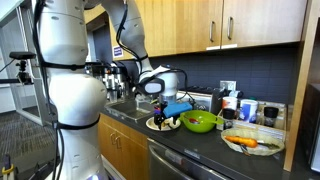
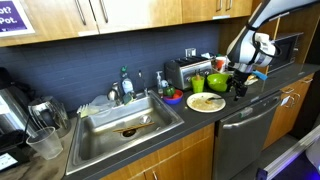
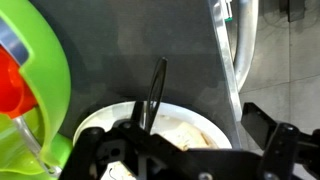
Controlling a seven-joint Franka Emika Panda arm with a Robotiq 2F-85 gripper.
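Note:
My gripper is open, its dark fingers wide apart on either side of the wrist view. A white plate [image 2: 194, 108] with pale food on it rests on the dark counter; in the wrist view the plate [image 3: 95, 119] is partly hidden by the gripper. A thin black loop, perhaps a utensil handle [image 3: 158, 78], rises over the plate's edge between the fingers. It is not clear whether anything touches it. Left in the wrist view, a green bowl [image 3: 56, 85] holds something red.
Behind the arm stands the green bowl [image 1: 201, 122]. A tray [image 1: 240, 144] with carrots and other food lies to the right, with cups behind it. The sink [image 2: 125, 131] is on the plate's other side. Dark counter [image 3: 120, 25] is bare beyond the plate.

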